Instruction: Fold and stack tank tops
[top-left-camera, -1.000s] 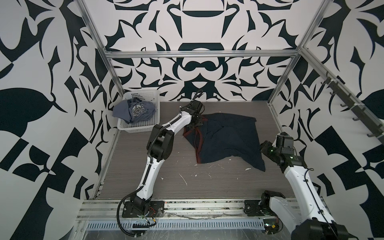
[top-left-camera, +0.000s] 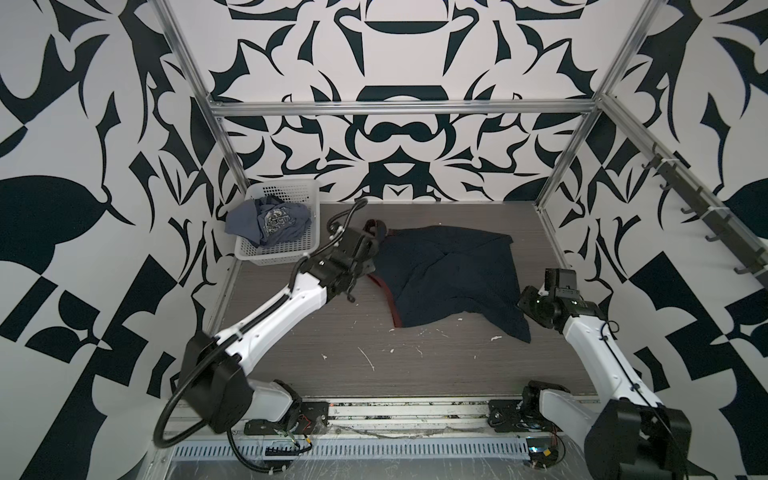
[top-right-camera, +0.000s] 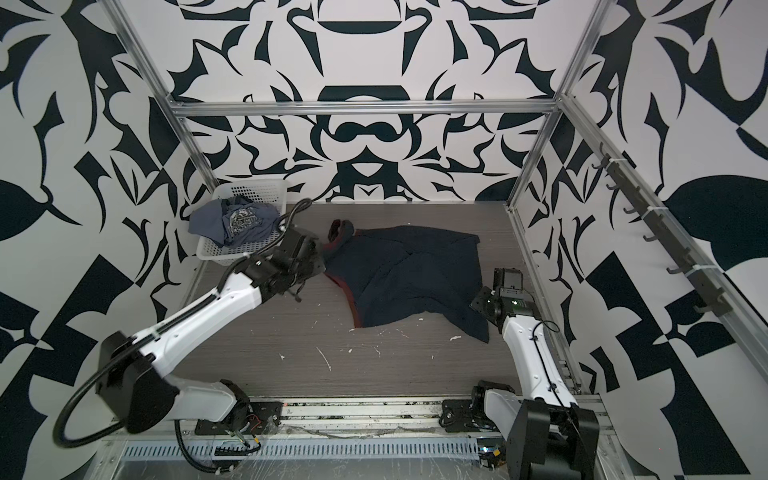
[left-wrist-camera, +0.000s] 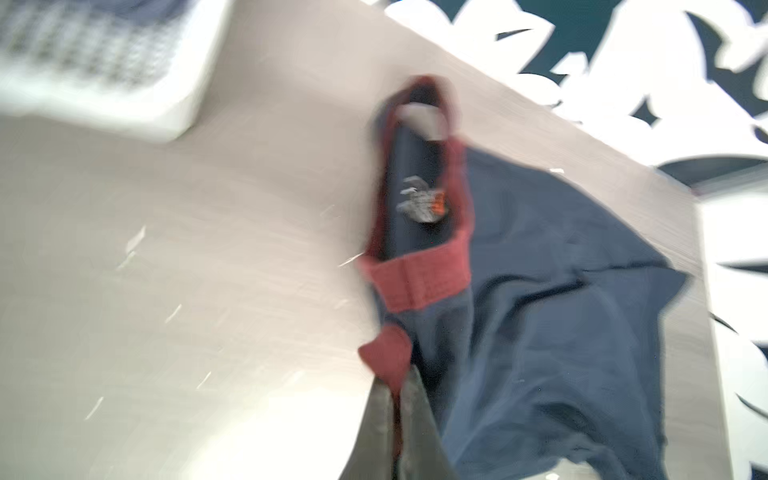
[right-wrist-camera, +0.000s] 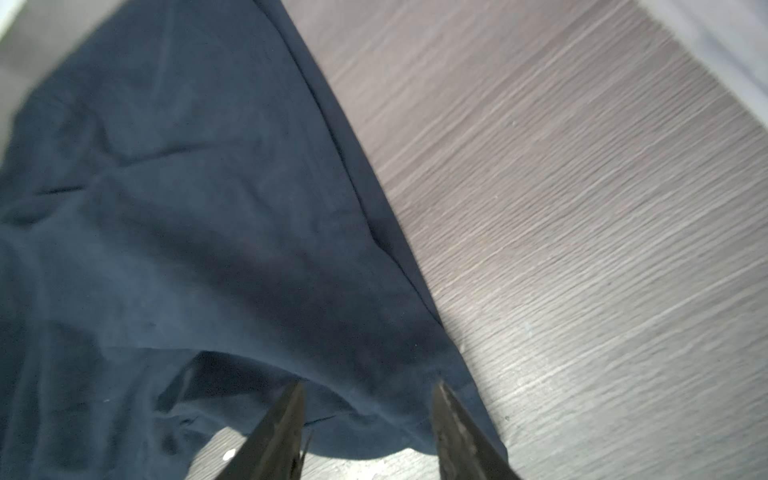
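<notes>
A dark navy tank top (top-left-camera: 448, 276) with red binding lies spread and wrinkled on the grey floor. In the left wrist view my left gripper is shut at the garment's bound edge, red binding (left-wrist-camera: 386, 350) between or just behind its fingertips; that view is blurred. The neck opening with its label (left-wrist-camera: 422, 200) lies beyond. My right gripper is part open over the garment's near right corner (right-wrist-camera: 472, 416), with no cloth visibly pinched between its fingers.
A white plastic basket (top-left-camera: 276, 257) with grey-blue clothing (top-left-camera: 252, 220) stands at the back left. Bare floor (top-left-camera: 424, 364) spans the front. Patterned walls enclose the area, with a hook rail (top-left-camera: 696, 220) on the right.
My left arm has swung leftward and toward the front, and the red-bound edge near it has shifted outward. My right gripper has moved slightly near the garment's right corner.
</notes>
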